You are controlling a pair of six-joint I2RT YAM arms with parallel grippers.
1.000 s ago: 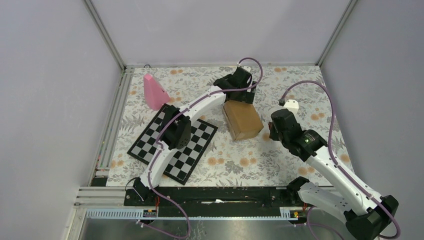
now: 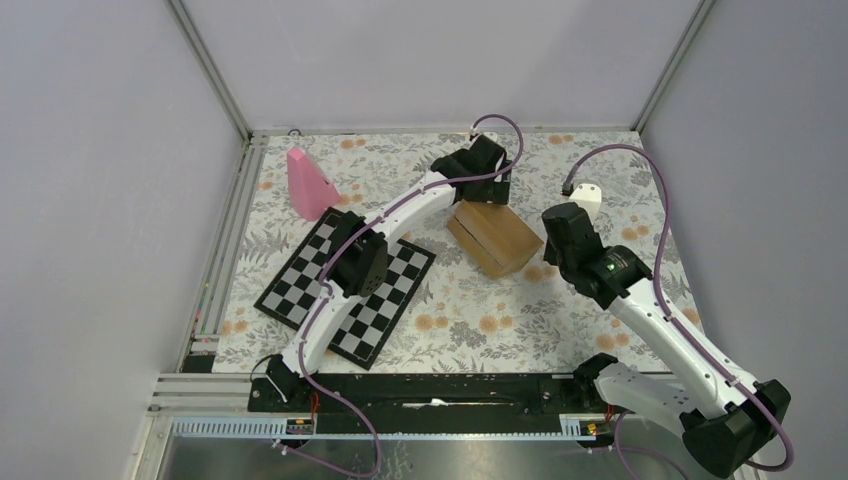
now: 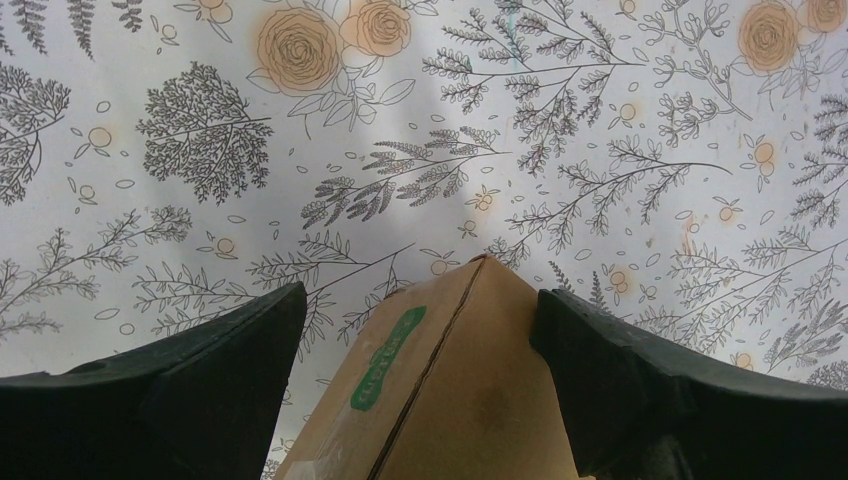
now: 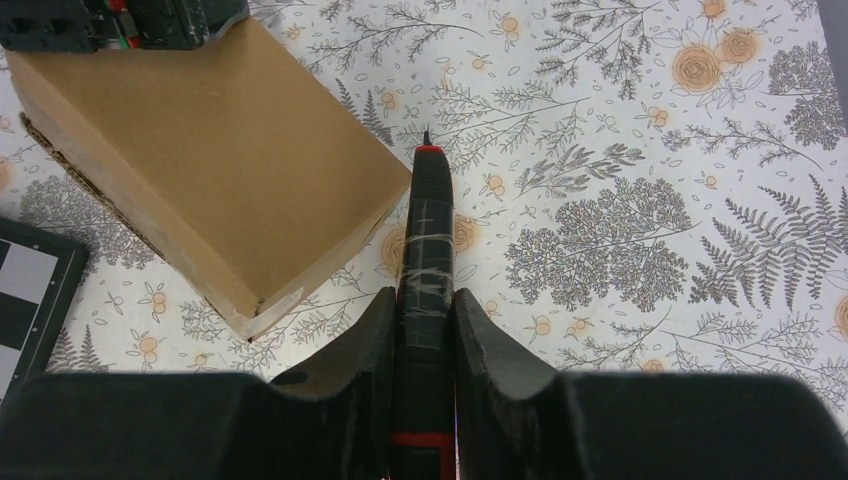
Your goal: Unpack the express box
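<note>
A brown cardboard box [image 2: 515, 240] rests on the floral tabletop near the middle, lying at a slant. In the left wrist view, a corner of the box [image 3: 490, 385] with a green label [image 3: 387, 358] and a dark seam reaches in between the fingers of my left gripper. That gripper stands open, its right finger against or very near the box's side. My right gripper is shut on a slim black-and-red cutter [image 4: 432, 215], whose dark tip points away from it. The cutter's tip is just right of the box, apart from it as far as I can tell.
A black-and-white checkered board [image 2: 385, 315] lies to the left, partly beneath my left arm. Behind it stands a pink object [image 2: 308, 185] at the back left. Bare floral cloth [image 2: 460, 335] lies in front of the box, and the back right is clear too.
The box has turned, its near end swinging to the right, and its seamed side shows more. The right gripper has moved slightly farther back.
</note>
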